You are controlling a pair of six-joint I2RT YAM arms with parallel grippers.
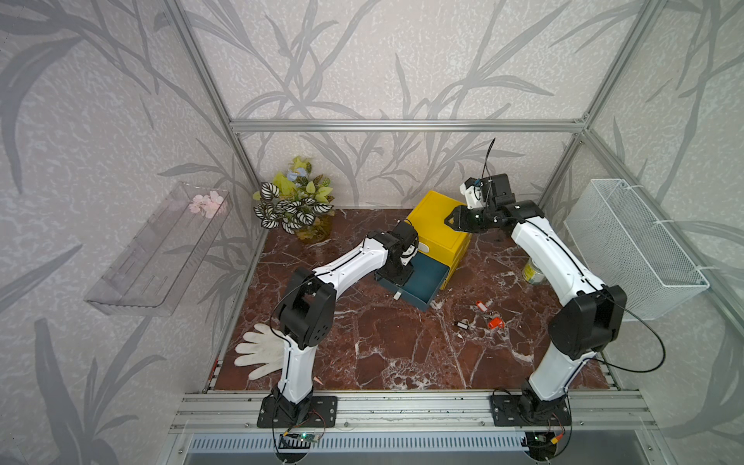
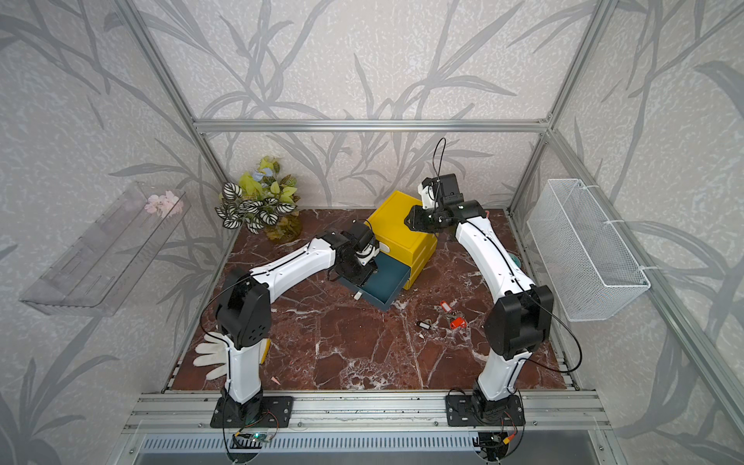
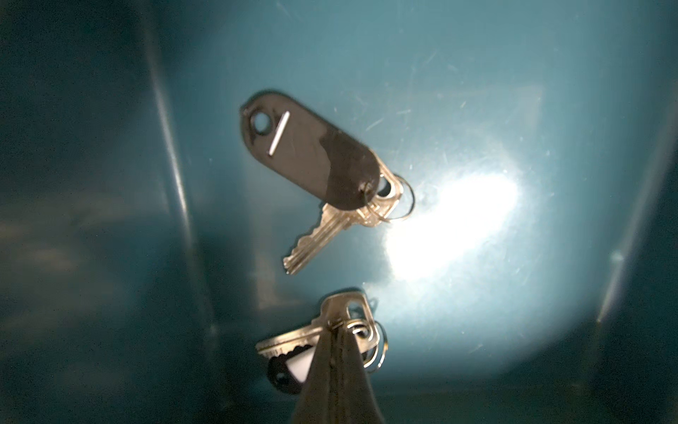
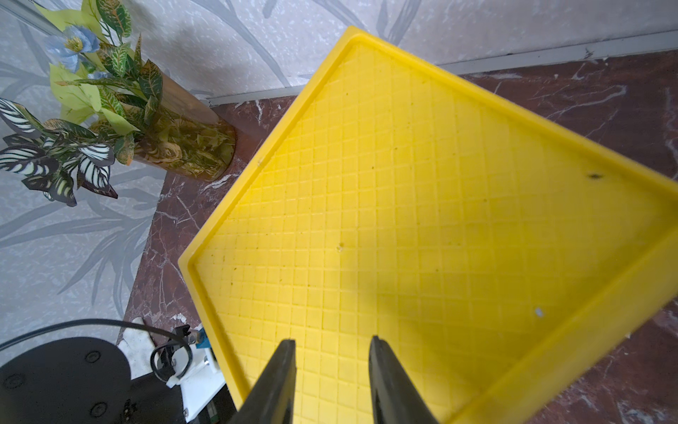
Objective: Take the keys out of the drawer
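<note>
Inside the pulled-out dark teal drawer [image 1: 426,283] of the yellow cabinet [image 1: 434,217] lie two sets of keys. A key with a black tag [image 3: 296,148] lies in the middle of the left wrist view. Below it is a second key [image 3: 289,342] with a tag, partly hidden by my left gripper. That gripper is shut, down in the drawer at this lower set; I cannot see anything held between its fingers. My right gripper stands open above the cabinet's yellow top, with nothing between its fingers.
A plant [image 1: 294,201] stands at the back left, a white glove [image 1: 255,356] at the front left. Small red and black items [image 2: 457,321] lie right of the drawer. Wall baskets [image 1: 635,240] hang on both sides. The front middle of the table is clear.
</note>
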